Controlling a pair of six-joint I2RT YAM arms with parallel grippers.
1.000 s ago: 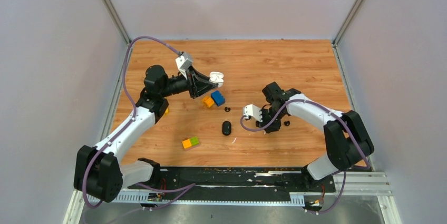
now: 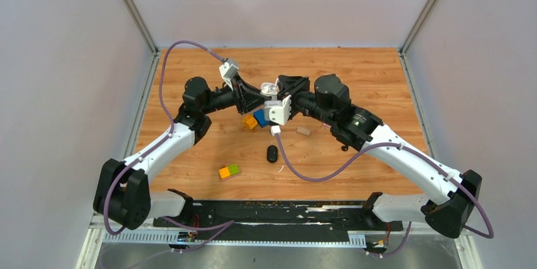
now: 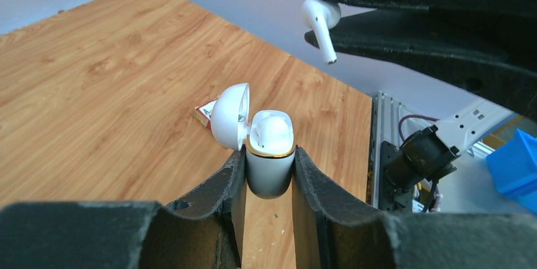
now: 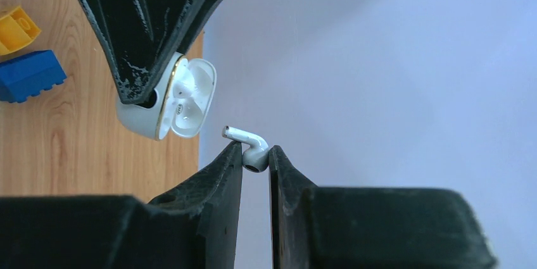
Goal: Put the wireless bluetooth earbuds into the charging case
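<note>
My left gripper is shut on the white charging case (image 3: pixel 269 155), whose lid stands open with a white earbud seated inside in the left wrist view. My right gripper is shut on a white earbud (image 4: pixel 252 149), stem pointing left in its own view. In the left wrist view this earbud (image 3: pixel 322 25) hangs above and right of the case, apart from it. From the top, both grippers meet over the middle of the table (image 2: pixel 342 73), largely hiding case and earbud.
Below lie a blue brick (image 2: pixel 259 117), an orange brick (image 2: pixel 249 122), an orange-green brick (image 2: pixel 229 171), a black oval object (image 2: pixel 272 154) and a small wooden block (image 2: pixel 303 131). The back of the table is clear.
The right arm has risen from low on the right and swung inward to the case. My left gripper, holding the case, has moved slightly toward the middle.
</note>
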